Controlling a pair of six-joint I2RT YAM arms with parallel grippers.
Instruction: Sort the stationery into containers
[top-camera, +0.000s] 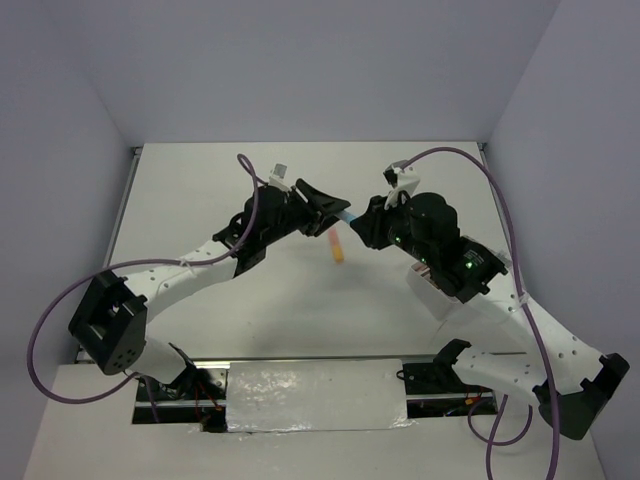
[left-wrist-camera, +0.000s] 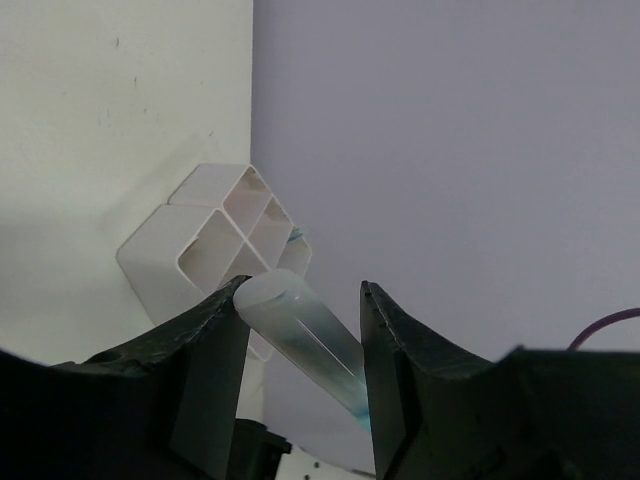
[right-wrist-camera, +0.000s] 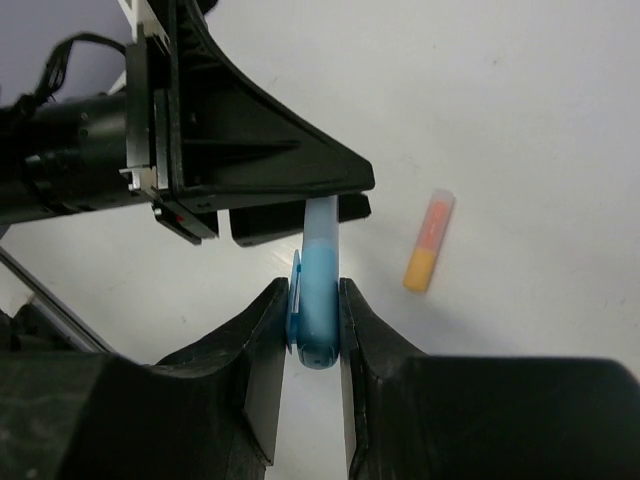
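Observation:
A light-blue marker (top-camera: 347, 216) with a clip spans the gap between my two grippers above the table. In the right wrist view, my right gripper has its fingers against both sides of the marker's blue end (right-wrist-camera: 318, 330). The pale other end (left-wrist-camera: 290, 310) lies between the fingers of my left gripper; whether both press on it cannot be told. An orange-and-pink marker (right-wrist-camera: 430, 242) lies on the table below. The white compartmented container (left-wrist-camera: 165, 255) appears beyond my left fingers, partly hidden by my right arm from above.
Inside one compartment shows a bit of something blue (left-wrist-camera: 295, 235). The white table (top-camera: 270, 320) is bare around the orange-and-pink marker and to the left. Both arms meet close together over its middle.

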